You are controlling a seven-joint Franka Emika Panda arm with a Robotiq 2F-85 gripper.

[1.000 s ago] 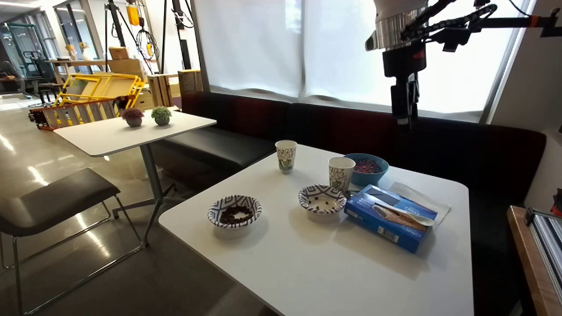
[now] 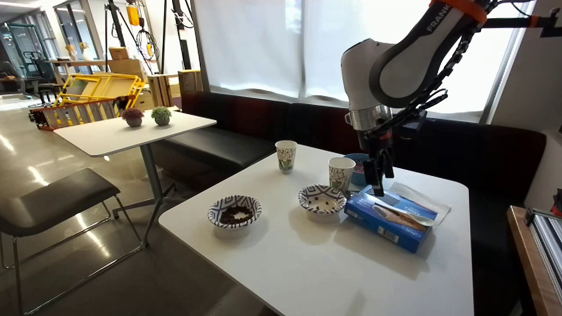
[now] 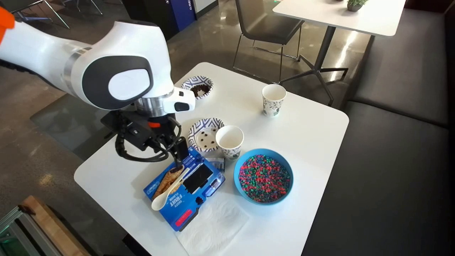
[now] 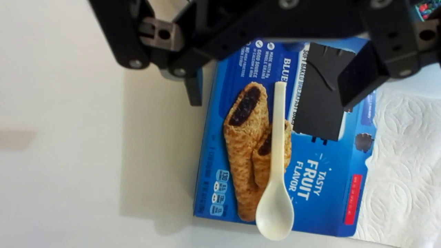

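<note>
A white plastic spoon (image 4: 277,182) lies on top of a blue breakfast-bar box (image 4: 326,210), its bowl hanging slightly past the box's edge in the wrist view. My gripper is open above the box, with one fingertip on either side of the spoon's handle end and nothing held. In exterior view 1 the gripper (image 2: 383,181) points down close over the box (image 2: 392,231). Exterior view 2 also has the spoon (image 3: 164,197) on the box; the arm partly covers that area. Whether a fingertip touches the box, I cannot tell.
Beside the box are a patterned bowl (image 3: 205,136) with a few dark bits, a paper cup (image 3: 230,143) and a blue bowl (image 3: 265,200) of colored pieces. A napkin (image 3: 217,224) lies alongside. Another cup (image 3: 273,102) and bowl (image 3: 197,81) stand farther off. The table's front (image 2: 316,263) is clear.
My gripper has come down and to the left in exterior view 1, from high above the table to just over the box. The objects on the table have not visibly moved.
</note>
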